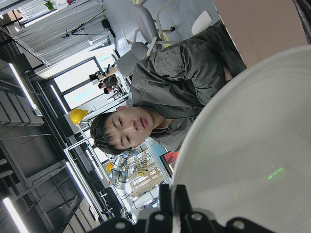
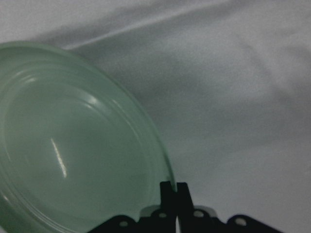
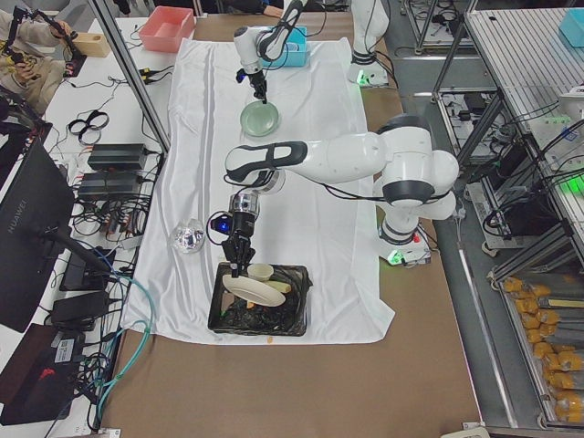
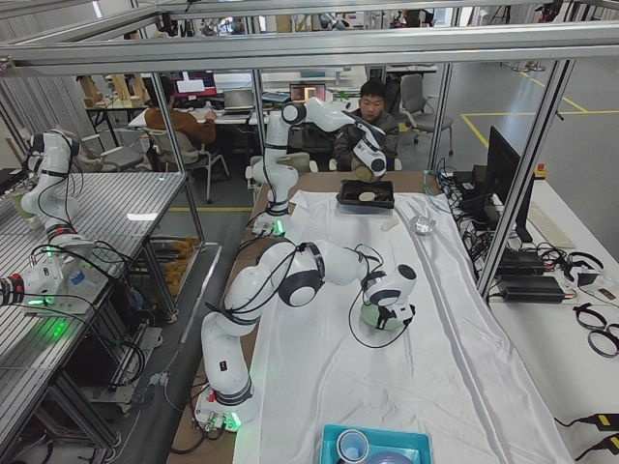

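My left gripper [image 3: 235, 266] is shut on the rim of a cream plate [image 3: 254, 289], held tilted over a black tray [image 3: 297, 319] lined with dark film, where pale items sit. In the left wrist view the plate [image 1: 243, 145] fills the right side. My right gripper is shut on the edge of a translucent green plate [image 2: 82, 141], which is on or just above the white cloth [image 2: 243, 121].
A crumpled silver object [image 3: 188, 236] lies left of the black tray. A blue bin [image 4: 406, 435] holds cups or dishes beside the right arm. A person [image 4: 368, 135] sits beyond the far table edge. The middle cloth is clear.
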